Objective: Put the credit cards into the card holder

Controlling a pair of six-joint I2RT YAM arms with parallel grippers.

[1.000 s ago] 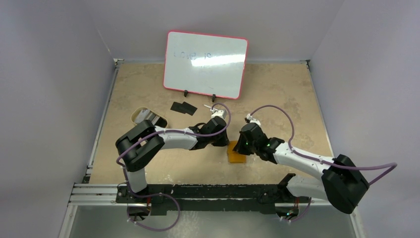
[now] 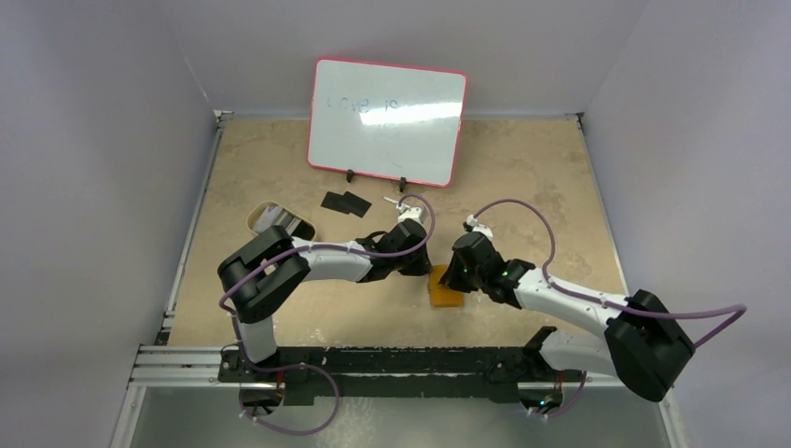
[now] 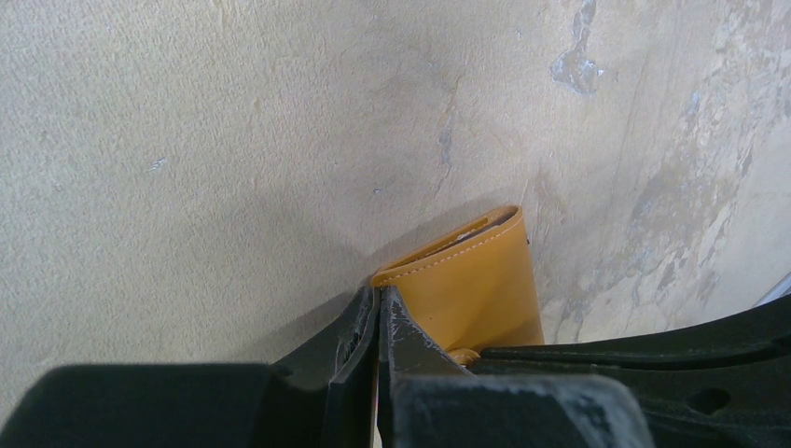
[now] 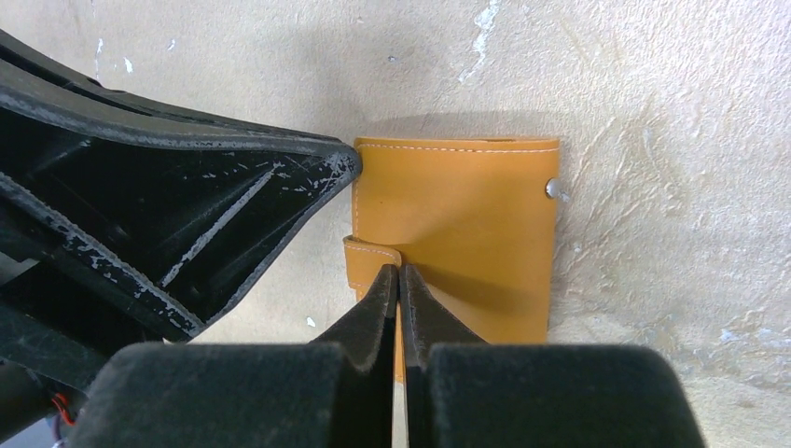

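Note:
The orange leather card holder [image 2: 446, 299] lies on the table between both arms. In the left wrist view, its stitched opening [image 3: 457, 252] faces up the frame and shows a narrow slot. My left gripper is shut at the holder's left corner, with the thin edge between its fingertips. Over the holder's strap tab [image 4: 368, 261], my right gripper is shut, its tips meeting at the tab's end and pinching it. Two dark flat cards [image 2: 355, 203] lie on the table behind the left arm. No card is visible in either gripper.
A tan oval tray [image 2: 254, 222] at the left holds silver and dark flat items. A small white object [image 2: 392, 201] lies behind the left gripper. The whiteboard [image 2: 387, 121] stands at the back. Table space at the back right is clear.
The right arm has shifted very slightly, its gripper staying over the holder. Left arm, holder and dark cards look unmoved.

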